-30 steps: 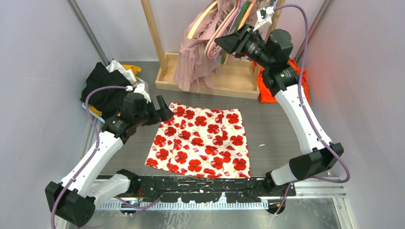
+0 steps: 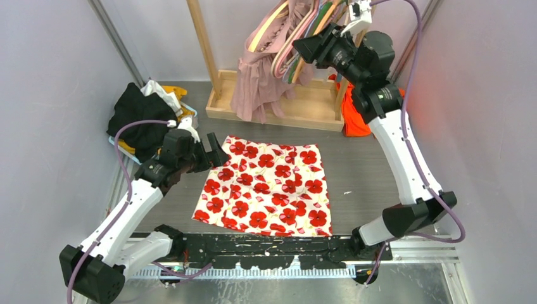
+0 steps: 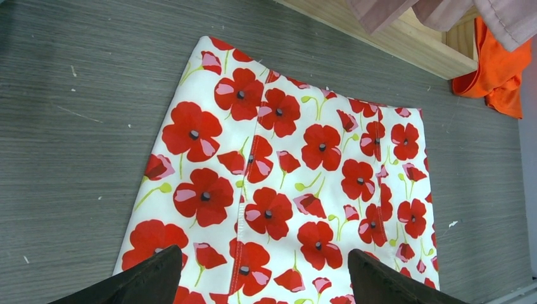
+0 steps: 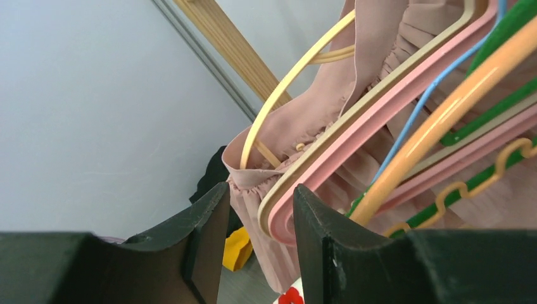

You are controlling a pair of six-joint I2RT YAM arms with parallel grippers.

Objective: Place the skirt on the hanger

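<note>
The skirt (image 2: pixel 263 190), white with red poppies, lies flat on the grey floor. Over its far left corner my left gripper (image 2: pixel 220 151) stands open; in the left wrist view nothing is between its fingers. Several hangers hang from the rack, among them a pink one (image 4: pixel 335 183), a cream one (image 4: pixel 373 95) and an orange-brown one (image 4: pixel 443 126). My right gripper is beside their ends, its fingers parted. In the right wrist view the pink and cream ends appear in the gap, but none is clasped; their depth against the fingertips is unclear.
A dusty-pink garment (image 2: pixel 256 82) hangs on a hanger at the rack's left. Below is the rack's wooden base (image 2: pixel 221 113). Orange cloth (image 2: pixel 356 120) lies at right, a basket of dark, white and yellow clothes (image 2: pixel 136 117) at left. Floor just right of the skirt is clear.
My right gripper moved slightly right beside the hangers. The left arm moved only slightly; the skirt is unmoved.
</note>
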